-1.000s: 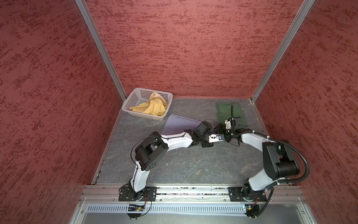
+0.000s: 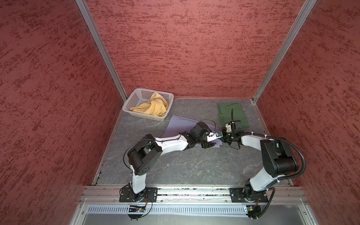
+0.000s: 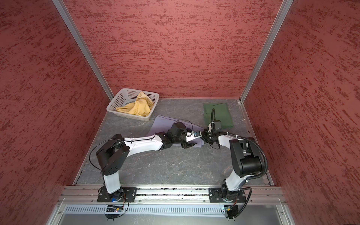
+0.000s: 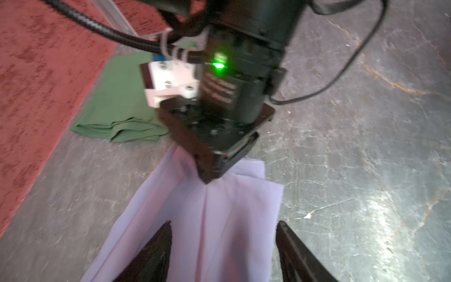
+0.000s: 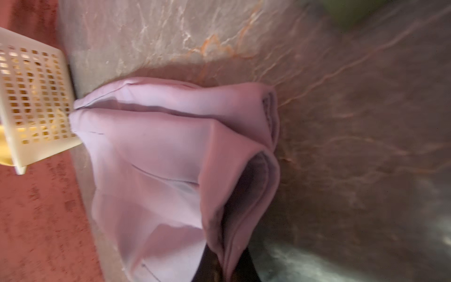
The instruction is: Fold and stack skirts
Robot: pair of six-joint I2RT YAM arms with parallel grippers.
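Observation:
The lilac skirt (image 2: 180,123) lies folded lengthwise across the middle of the table, partly hidden under my left arm. At its right end my right gripper is shut on a fold of the skirt, both layers pinched between its fingers. My left gripper stands open above the lilac skirt, its fingers (image 4: 157,251) apart on either side. A folded green skirt (image 2: 230,112) rests flat at the back right. In the basket is a crumpled yellow skirt (image 2: 154,105).
A light plastic basket (image 2: 144,117) stands at the back left. The front of the table is bare. Both arms are close together at the skirt's right end, with cables (image 2: 300,157) looping off the right arm.
My left gripper has drawn back leftward.

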